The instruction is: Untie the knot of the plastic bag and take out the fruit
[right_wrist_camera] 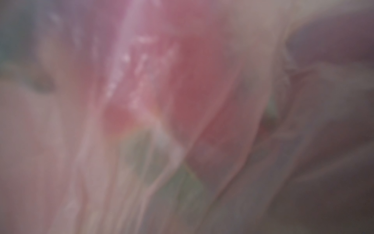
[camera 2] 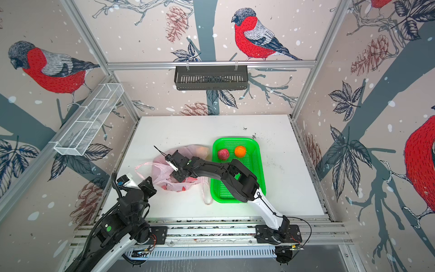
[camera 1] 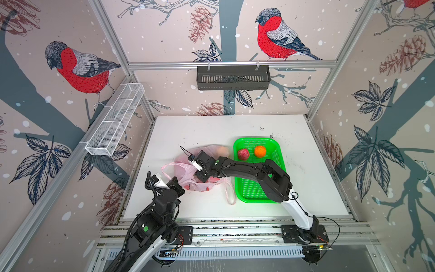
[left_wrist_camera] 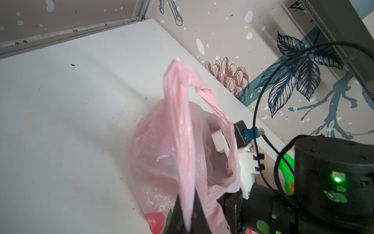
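Note:
The pink plastic bag (camera 1: 185, 172) lies open on the table, left of centre. My left gripper is shut on one of its handles (left_wrist_camera: 181, 128), which stands up as a loop. My right gripper reaches down into the bag's mouth; its fingers are hidden and their opening does not show. In the right wrist view, creased film covers a blurred red shape (right_wrist_camera: 198, 78). A pale round shape (camera 1: 222, 151) shows through the bag's far right side. A pomegranate-red fruit (camera 1: 243, 154) and an orange (camera 1: 259, 151) sit in the green basket (camera 1: 279, 149).
The right arm (camera 1: 242, 169) stretches across the basket. The bag's other handle (camera 1: 231, 195) hangs loose on the table beside the basket. White table (camera 1: 181, 129) is clear behind the bag and at the right. A dark rack (camera 1: 233, 81) hangs on the back wall.

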